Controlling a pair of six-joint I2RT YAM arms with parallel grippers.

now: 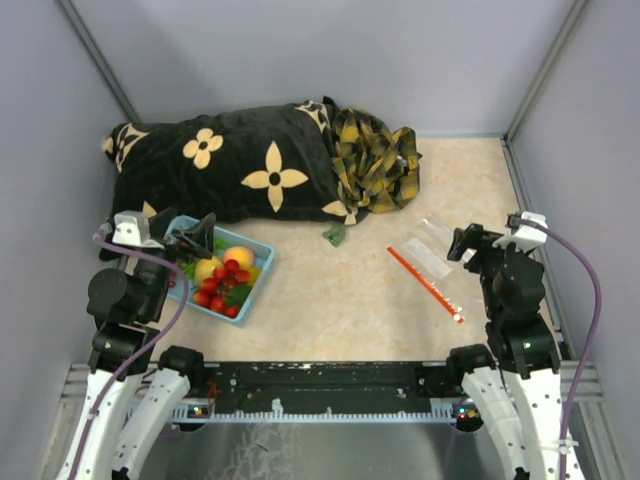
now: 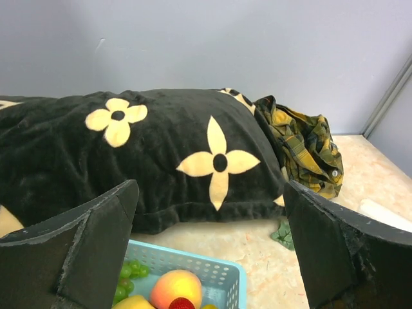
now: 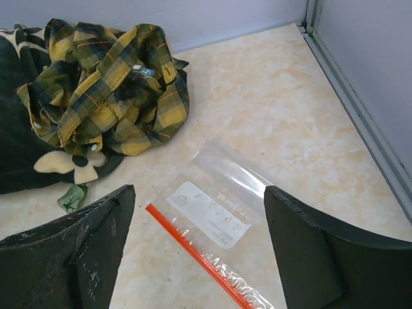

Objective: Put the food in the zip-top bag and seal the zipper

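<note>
A clear zip top bag (image 3: 222,199) with a white label and a red zipper strip (image 1: 425,284) lies flat on the right of the table. Toy food, including red tomatoes (image 1: 214,296), an orange-yellow fruit (image 2: 176,289) and green grapes (image 2: 129,277), fills a light blue basket (image 1: 262,249) on the left. Over the basket's left part, my left gripper (image 1: 191,232) hangs open and empty. My right gripper (image 1: 465,244), also open, hovers above the bag's right side with nothing between its fingers. The bag's lower end runs out of the right wrist view.
A dark blanket with cream flowers (image 1: 222,160) lies along the back, beside a crumpled yellow-black plaid cloth (image 1: 372,158). A small green leafy piece (image 1: 334,234) rests near the cloth. The table's middle (image 1: 330,310) is clear between basket and bag.
</note>
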